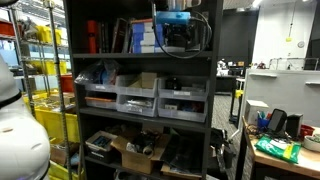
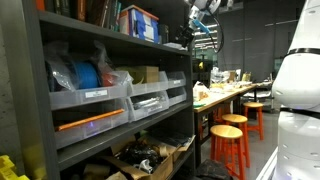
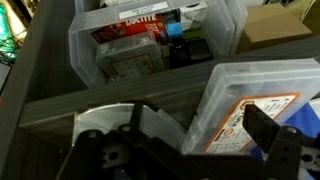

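Observation:
In the wrist view my gripper stands open, its dark fingers wide apart. Beyond them, on the dark shelf, a clear plastic box (image 3: 215,108) with an orange-and-white label lies toward the right finger. A round white object (image 3: 92,120) shows partly behind the left finger. No contact between the fingers and either thing can be made out. Exterior view 1 has the end of the arm (image 1: 172,18) high at the right of the top shelf, beside blue-and-white boxes (image 1: 145,40); the fingertips are too small to make out there.
Below the top shelf (image 1: 135,55) sit several clear bins (image 1: 136,103). One bin (image 3: 150,50) in the wrist view holds small packages. A cardboard box (image 1: 138,155) rests low down. The shelf's right upright (image 1: 211,100) stands close to the arm; a worktable (image 1: 285,155) is farther right.

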